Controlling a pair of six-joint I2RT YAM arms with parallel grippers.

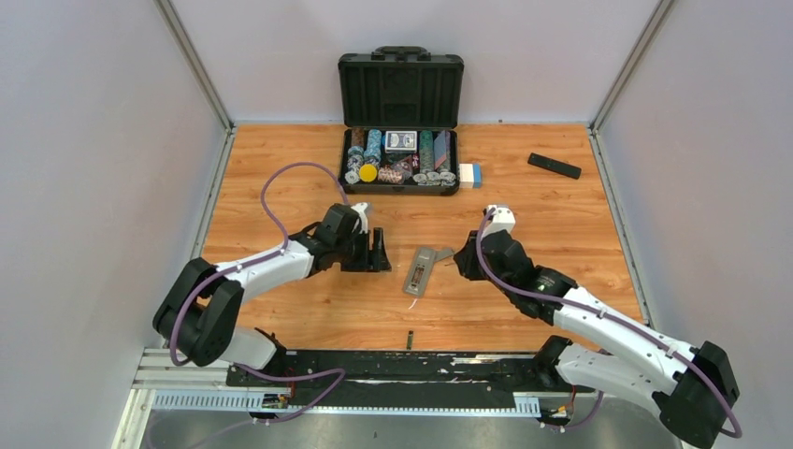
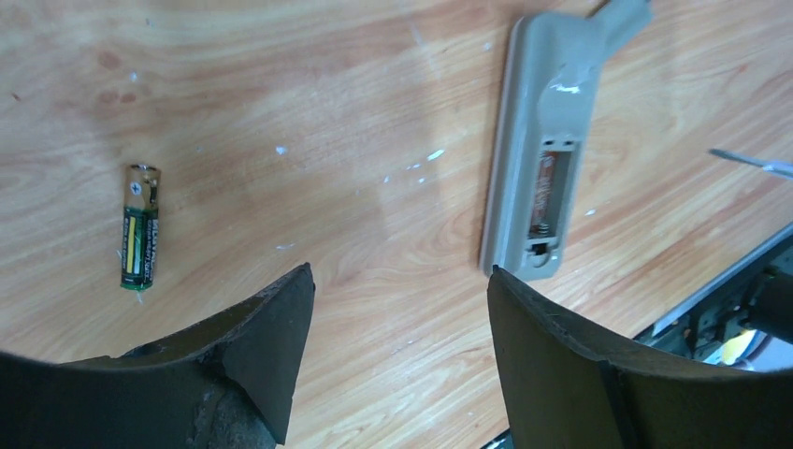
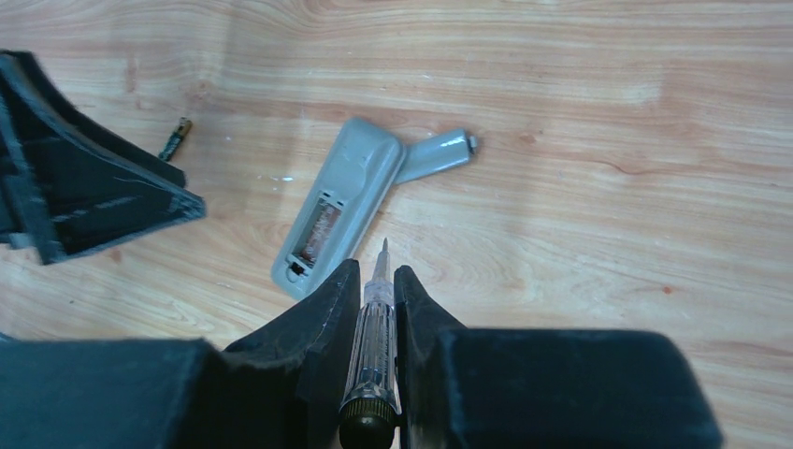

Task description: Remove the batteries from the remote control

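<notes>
The grey remote control [image 1: 419, 271] lies mid-table, its battery compartment [image 2: 554, 187] uncovered with something brown inside; I cannot tell whether that is a battery. A grey flap-like piece [image 3: 436, 155] sticks out from its far end. In the left wrist view a green and black battery [image 2: 140, 227] rests on the wood, left of the remote. Another small battery-like piece [image 1: 410, 340] lies by the front edge. My left gripper is open and empty, left of the remote. My right gripper is shut on a screwdriver [image 3: 375, 341], tip beside the remote.
At the back stands an open black case [image 1: 402, 89] full of chips and cards, with a white and blue box [image 1: 470, 176] against its side. A black remote-like bar [image 1: 554, 166] lies at the back right. The front left wood is clear.
</notes>
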